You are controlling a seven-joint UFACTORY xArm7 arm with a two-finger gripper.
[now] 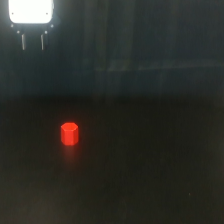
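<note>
A small bright red block (69, 134), six-sided in outline, stands upright on the dark table in the left half of the camera view. High in the upper left corner hangs my gripper (33, 47), below its white hand (31, 11). Two thin grey fingers (24, 42) point down with a clear gap between them, and nothing is in that gap. The gripper is open, well above the block in the picture and not touching it.
The black tabletop (150, 160) is bare around the block and to its right. Behind it is a dark backdrop (150, 45) with faint vertical folds. No other objects show.
</note>
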